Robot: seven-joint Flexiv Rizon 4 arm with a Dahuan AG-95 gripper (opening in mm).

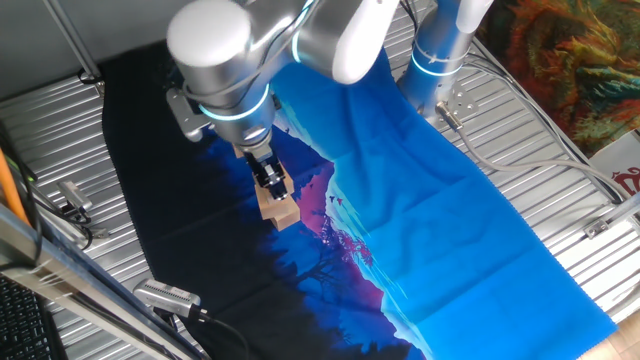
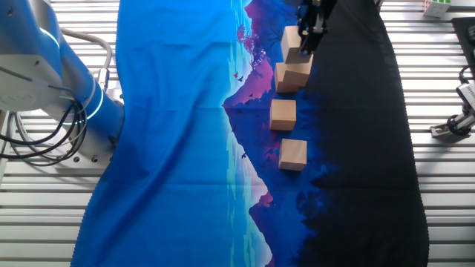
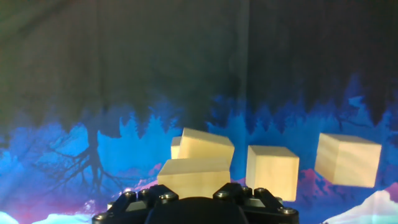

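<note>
Several plain wooden blocks lie on a printed cloth [image 2: 356, 185]. My gripper [image 2: 310, 31] is low over the cluster at one end of their row. One block [image 2: 294, 44] stands at its fingertips; in the wrist view this near block [image 3: 194, 177] is partly covered by my gripper. Whether the fingers grasp it is unclear. Below it sit a skewed block [image 2: 299, 70] and another, partly hidden block [image 2: 286, 78]. Apart from these are a block [image 2: 283, 115] and an end block [image 2: 293, 155]. In exterior view 1 my gripper [image 1: 271, 187] covers part of the cluster.
The cloth's blue side [image 1: 420, 200] and dark side [image 2: 364, 141] are clear, with some wrinkles. A grey device [image 1: 167, 297] stands near the cloth's edge. Slatted metal table [image 1: 60, 150] shows around the cloth.
</note>
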